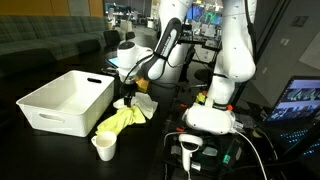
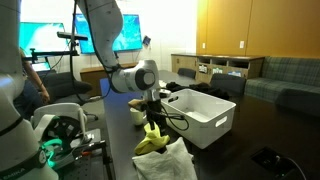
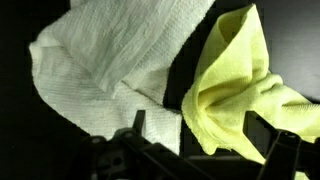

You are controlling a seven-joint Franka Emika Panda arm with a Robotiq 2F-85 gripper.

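A yellow cloth lies crumpled on the dark table, with a white cloth beside it. From the wrist, the white cloth spreads across the left and the yellow cloth across the right, a strip of dark table between their upper parts. My gripper is open just above the two cloths, its fingers apart over the place where they meet. In the second exterior view the gripper points down close over the yellow cloth; whether it touches is hard to tell.
A white bin, open at the top, stands behind and left of the cloths. A white mug is near the table's front. Bare dark table lies right of the mug.
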